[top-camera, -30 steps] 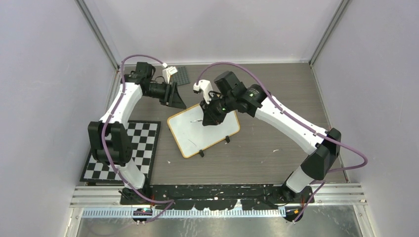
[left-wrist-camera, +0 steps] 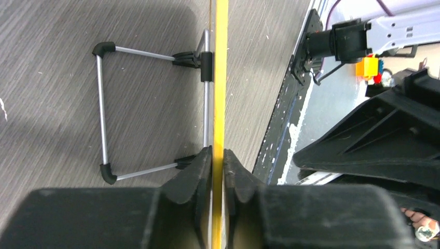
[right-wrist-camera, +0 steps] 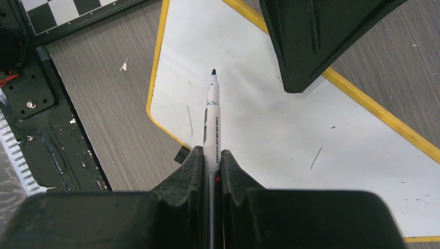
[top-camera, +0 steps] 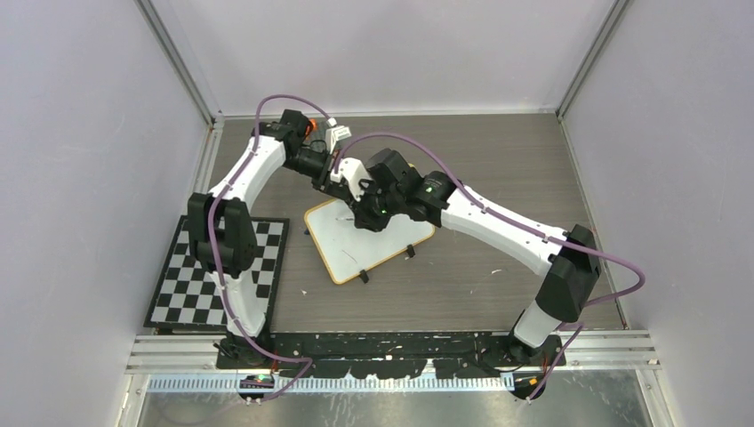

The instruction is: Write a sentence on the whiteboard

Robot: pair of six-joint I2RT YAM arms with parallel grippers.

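Note:
The whiteboard with yellow edge lies under both arms in the top view, bearing a few short marks. My left gripper is closed round the board's yellow edge, which stands vertically through its fingertips in the left wrist view. My right gripper is shut on a white marker, its dark tip pointing over the white surface. A black finger of the other gripper reaches over the board's top edge in the right wrist view.
A checkerboard lies left of the board. Grey walls enclose the table, whose right part is clear. The arms are close together over the board.
The left arm has moved rightward to the board's upper edge. The right arm has shifted slightly left. The whiteboard has shifted a little to the right since about a second ago.

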